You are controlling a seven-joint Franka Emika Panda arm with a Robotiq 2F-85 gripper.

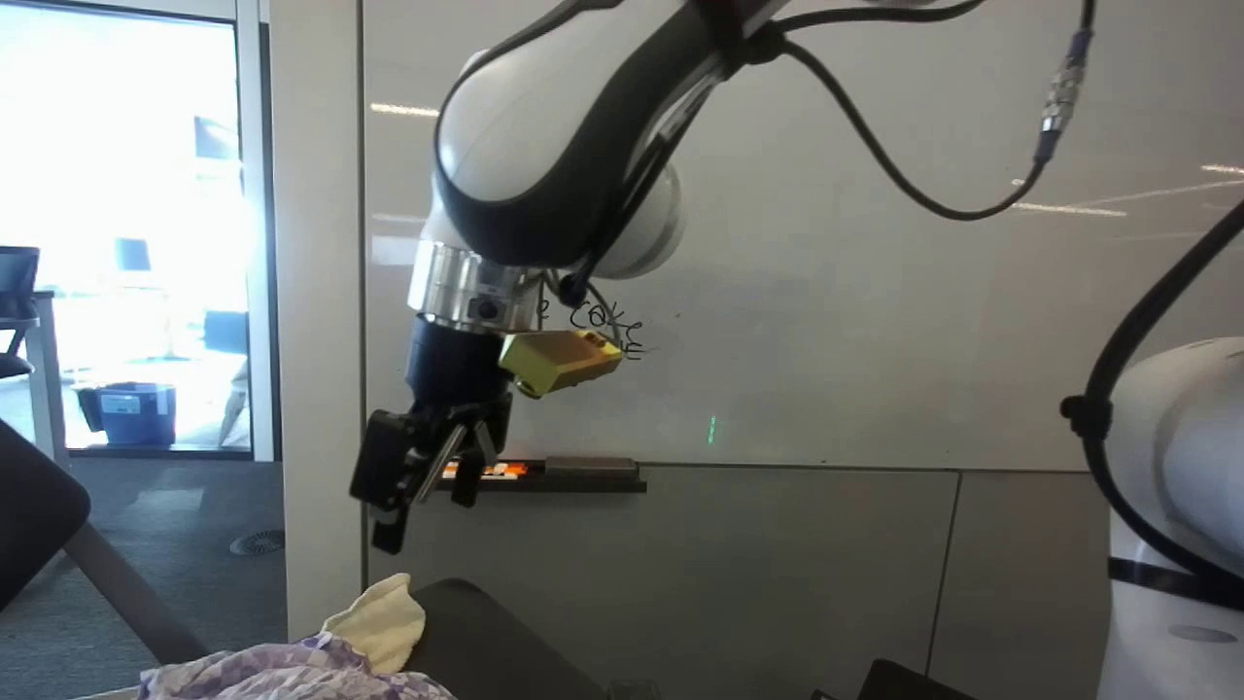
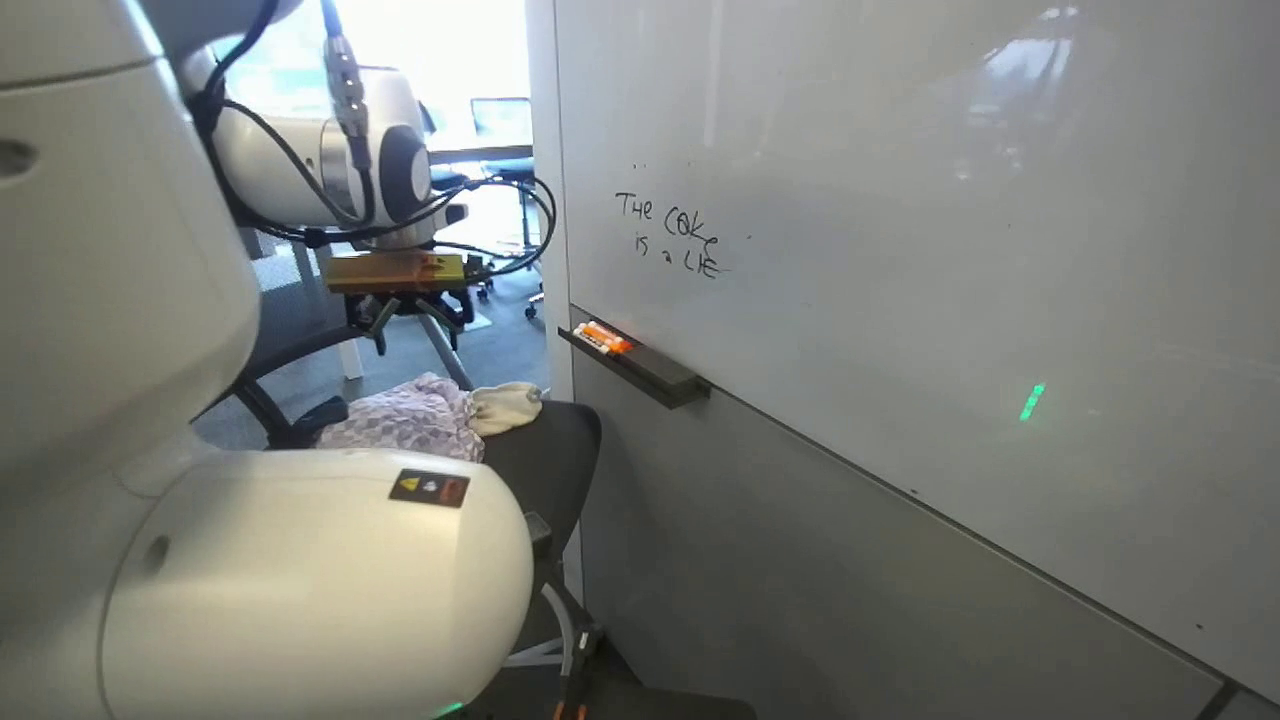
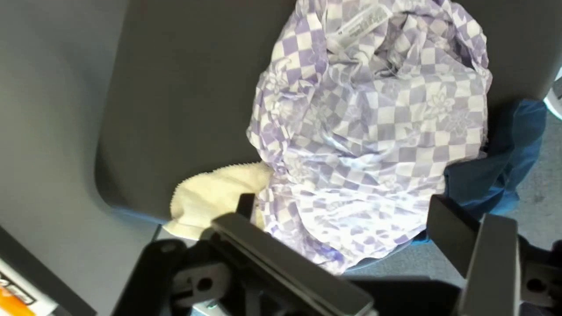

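A crumpled purple-and-white checked cloth lies on a dark chair seat. From under its edge a cream cloth sticks out on one side, and a dark blue cloth on the other. My gripper hangs above the cloths, clear of them, pointing down. In the wrist view its fingers stand wide apart, so it is open and nothing is between them. In exterior view 2 the gripper is partly hidden behind its yellow camera mount.
Behind the chair stands a whiteboard with handwriting on it. Its tray juts out and carries orange-and-white markers and an eraser. Cables loop from the arm. Open floor shows at the left.
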